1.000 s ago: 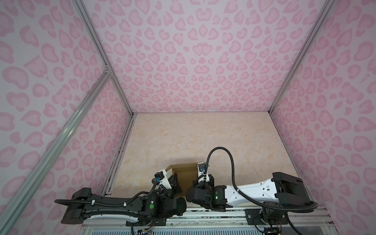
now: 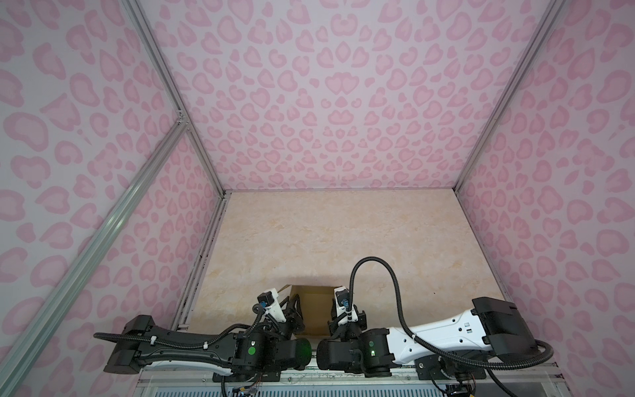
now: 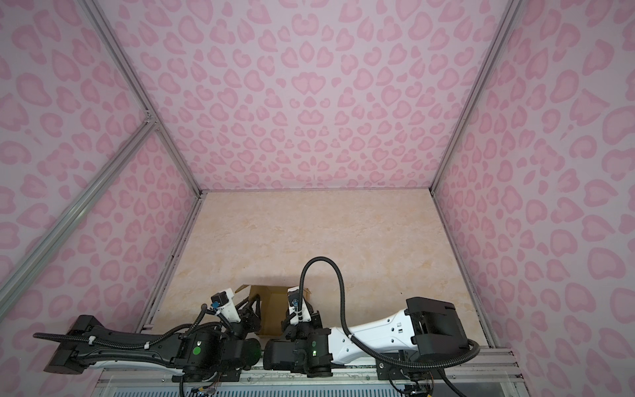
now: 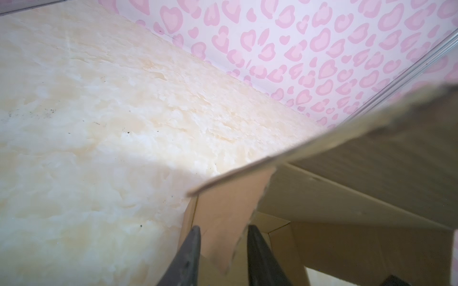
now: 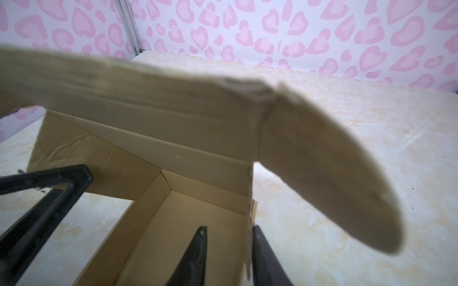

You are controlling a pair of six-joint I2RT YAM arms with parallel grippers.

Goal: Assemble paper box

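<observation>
An open cardboard box (image 2: pixel 311 307) stands at the front middle of the floor, its flaps raised between the two arms. My left gripper is part open at a side flap (image 4: pixel 233 190), whose cut edge runs between its blurred fingertips. My right gripper is part open as well, with a thin vertical cardboard edge by its right fingertip and the box interior (image 5: pixel 190 214) behind. Whether either gripper grips cardboard is unclear. A long folded panel (image 5: pixel 157 104) stretches over the box in both wrist views.
Behind the box the marbled floor (image 2: pixel 344 231) is clear back to the pink patterned walls (image 2: pixel 340 92). Both arms are close together at the front edge, near the metal rail.
My right arm has moved down toward the front of the top left view, and my left arm has shifted slightly. The box's back rim appears lower.
</observation>
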